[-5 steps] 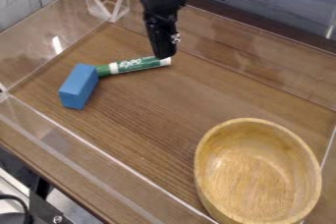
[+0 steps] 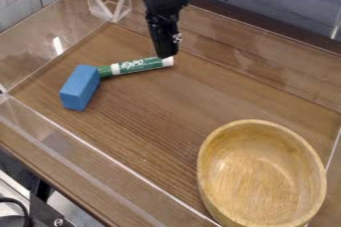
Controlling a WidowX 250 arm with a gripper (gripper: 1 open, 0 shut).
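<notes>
My black gripper (image 2: 167, 48) hangs at the top centre, its fingertips just above and right of a green-and-white tube (image 2: 134, 66) lying on the wooden surface; it appears shut, with nothing visible between its fingers. A blue block (image 2: 79, 87) lies to the left, below the tube. A large pale yellow bowl (image 2: 260, 176) stands at the lower right.
The wooden surface (image 2: 173, 121) has clear room in the middle and at the upper right. Clear panels and raised edges border it on the left and back.
The tube, block and bowl look unmoved.
</notes>
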